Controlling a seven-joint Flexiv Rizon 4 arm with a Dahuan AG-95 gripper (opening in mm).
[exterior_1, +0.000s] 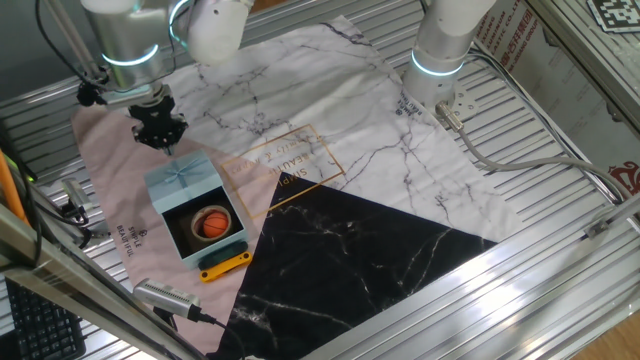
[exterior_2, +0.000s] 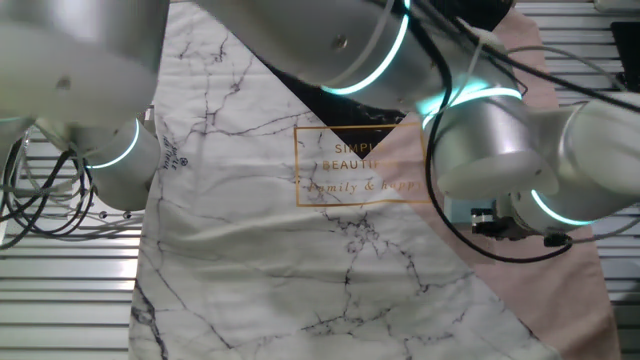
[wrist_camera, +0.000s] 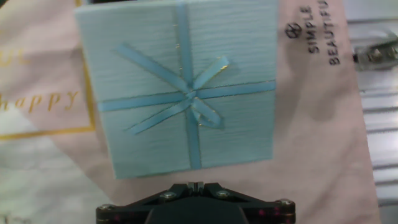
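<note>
A light-blue gift box stands open on the pink part of the cloth. Its lid, with a ribbon bow, covers the far end; whether it is attached cannot be told. Inside lie a tape roll and a small orange basketball. My gripper hangs just beyond the far edge of the lid. In the wrist view the lid fills the upper middle, and the gripper is shut just below its edge, nothing showing between its fingertips. In exterior view 2 the arm hides most of the box.
A yellow tool lies against the near side of the box. A grey device with a cable is close to the cloth's near left edge. The marble-patterned cloth to the right is clear.
</note>
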